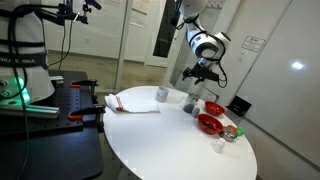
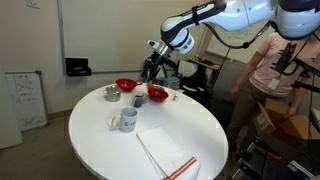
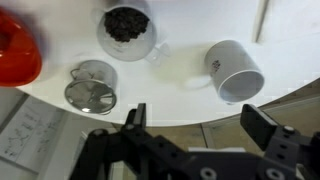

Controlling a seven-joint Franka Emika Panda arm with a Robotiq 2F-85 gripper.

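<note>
My gripper is open, its two dark fingers wide apart at the bottom of the wrist view, with nothing between them. In the first exterior view, the gripper hangs over the far part of the white round table. A white mug stands ahead of the right finger in the wrist view. Up and to the left is a light cup with dark contents. A shiny metal cup sits near the left finger, and part of a red bowl shows at the left edge.
A white cloth with a red stripe lies at the table's left side. Two red bowls stand at the far side, one of them nearer. The near half of the table is clear. A person stands behind at the right.
</note>
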